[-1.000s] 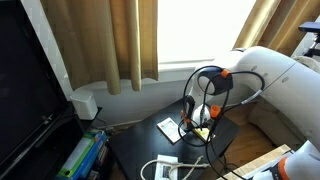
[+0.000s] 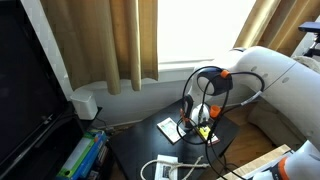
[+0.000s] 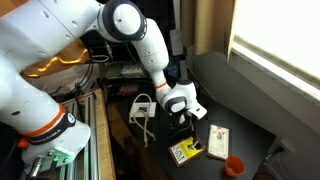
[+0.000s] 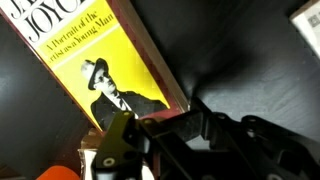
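Note:
A yellow and white book [image 4: 95, 60] with a man in a hat on its cover lies flat on the dark table in the wrist view. My gripper is shut at the book's lower right edge, with nothing seen between its fingers. From the second exterior view, the same book [image 3: 186, 150] lies below the gripper [image 3: 188, 132], which points down close to it. Whether the fingers touch the book I cannot tell. The arm hides most of it in the first exterior view.
A pale flat book [image 3: 218, 141] and an orange cup [image 3: 235, 166] are beside the yellow book. A white cable [image 3: 143, 115] lies on the table's other side. Several books [image 2: 80, 155] and a white box [image 2: 85, 105] stand farther off. Bare dark table [image 2: 138, 148] lies between.
The arm's end has shifted only slightly near the yellow book. Everything else looks the same.

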